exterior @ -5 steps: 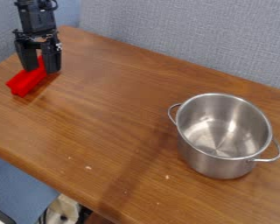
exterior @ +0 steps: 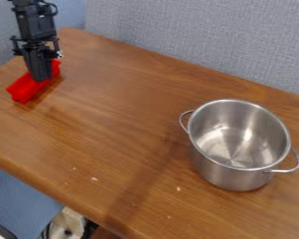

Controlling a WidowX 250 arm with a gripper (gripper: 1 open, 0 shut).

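Observation:
At the far left of the camera view, my gripper [exterior: 40, 73] is down at a red oblong object [exterior: 26, 89] lying on the wooden table. The fingertips reach the top of its upper end; whether they are open or shut, or have anything between them, is hard to see.
A steel pot [exterior: 237, 145] with two side handles stands on the right of the table [exterior: 139, 103]. The middle of the table is clear, and a grey speckled wall [exterior: 202, 37] runs along the back.
Since a second ago the gripper's fingers have drawn closer together at the red object. Little else has changed in the last second.

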